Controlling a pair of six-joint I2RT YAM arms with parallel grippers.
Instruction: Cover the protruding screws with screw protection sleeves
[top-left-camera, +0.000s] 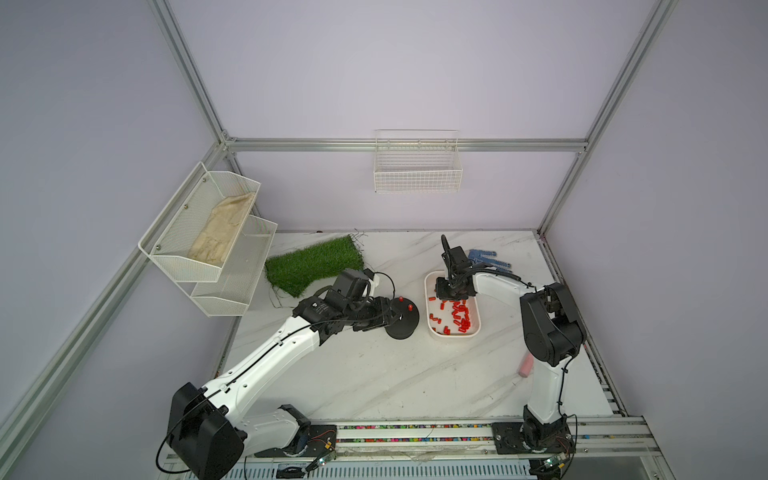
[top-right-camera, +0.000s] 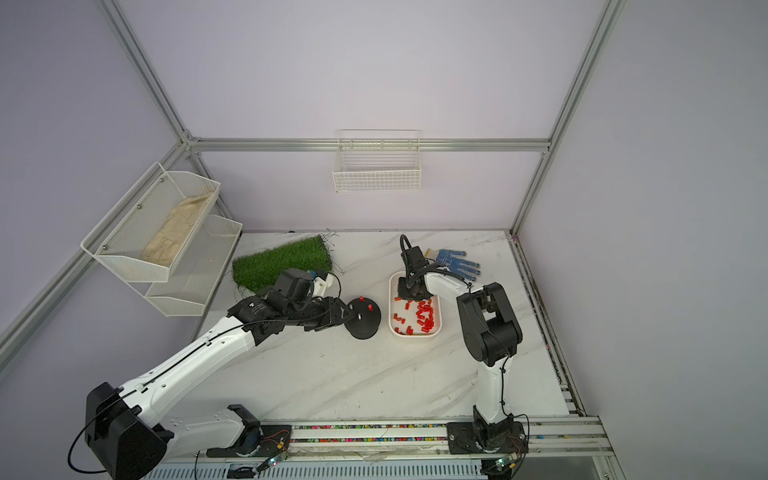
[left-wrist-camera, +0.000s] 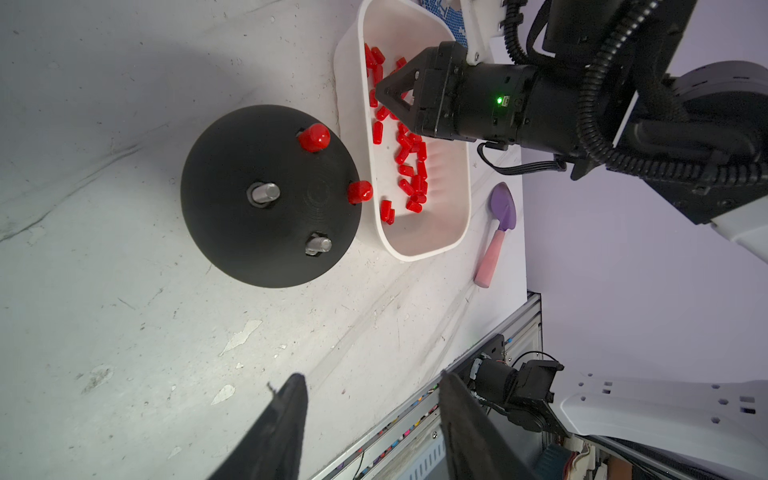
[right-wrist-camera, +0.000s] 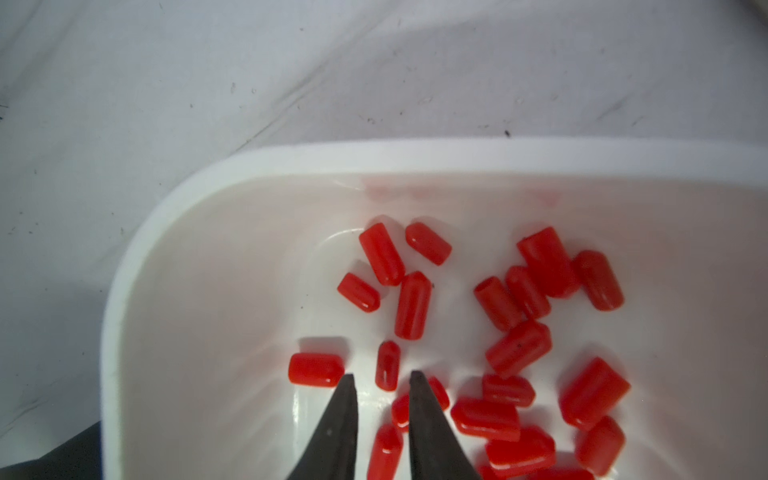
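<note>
A round black disc (left-wrist-camera: 232, 160) lies on the table with two bare metal screws, one near its middle (left-wrist-camera: 264, 193) and one near its edge (left-wrist-camera: 318, 245). Red sleeves cap two other spots, an upper one (left-wrist-camera: 314, 137) and one at the rim (left-wrist-camera: 360, 192). My left gripper is open and empty, to the disc's side. Over the far part of the white tray (top-left-camera: 478, 320) hangs my right gripper. Its fingers stand slightly apart; red sleeves show in the gap, but whether one is held or all lie beneath, I cannot tell.
Many loose red sleeves (right-wrist-camera: 412, 305) lie in the tray, thickest toward one side. Blue gloves (top-right-camera: 456, 262) lie behind it, green turf (top-left-camera: 316, 262) at the back left. A pink-handled spatula (left-wrist-camera: 490, 257) lies at the right. The table's front is clear.
</note>
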